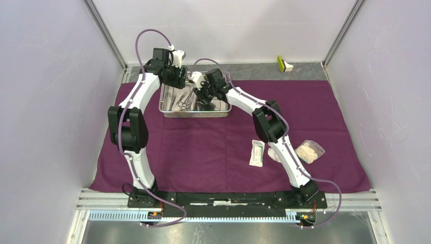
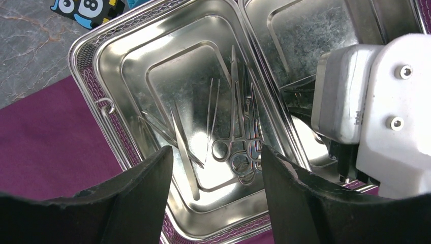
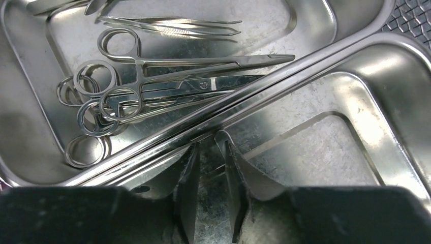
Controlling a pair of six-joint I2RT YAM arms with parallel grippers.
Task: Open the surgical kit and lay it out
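A wire basket [image 1: 195, 114] holds two steel trays. The left tray [image 2: 152, 46] carries scissors [image 2: 234, 117], clamps and tweezers [image 2: 212, 109]. My left gripper hangs open above it. My right gripper is down at the right tray [image 3: 386, 117], beside the dividing rims, with its fingers part open around the end of a thin steel instrument [image 3: 222, 136]; whether they touch it I cannot tell.
Pale packets [image 1: 257, 152] and a bag [image 1: 310, 151] lie on the purple cloth [image 1: 193, 157] at lower right. A yellow-and-white object [image 1: 284, 65] sits at the back. The cloth's middle is clear.
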